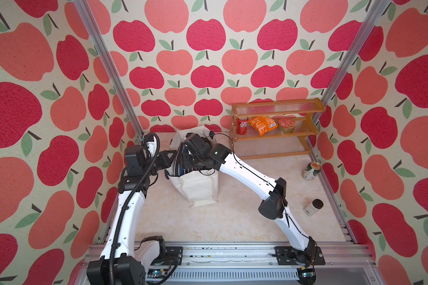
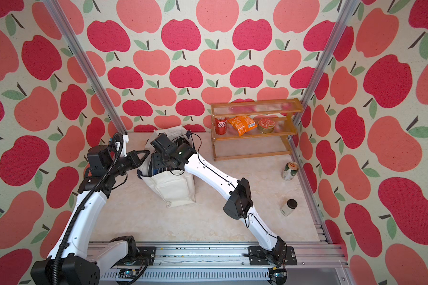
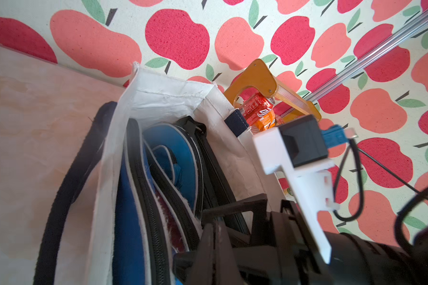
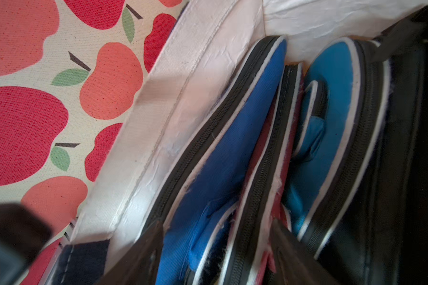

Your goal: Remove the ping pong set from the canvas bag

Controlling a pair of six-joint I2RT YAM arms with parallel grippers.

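The cream canvas bag (image 1: pixel 199 189) stands upright, with several zippered cases packed on edge inside. From above in the right wrist view I see a blue case (image 4: pixel 242 128), a narrow red one (image 4: pixel 266 190), a teal rounded case (image 4: pixel 333 95) and something black (image 4: pixel 404 142); which is the ping pong set I cannot tell. My right gripper reaches into the opening, its fingers apart around the tops of the blue and red cases. Beside the bag's left rim, my left gripper is shut, and nothing shows between its fingers.
A wooden shelf (image 1: pixel 275 135) at the back right holds a red can (image 1: pixel 241 126), an orange packet (image 1: pixel 263 125) and a round tub (image 1: pixel 286 125). Another can (image 1: pixel 312 171) and a black-lidded jar (image 1: pixel 313 207) stand far right. The front table is clear.
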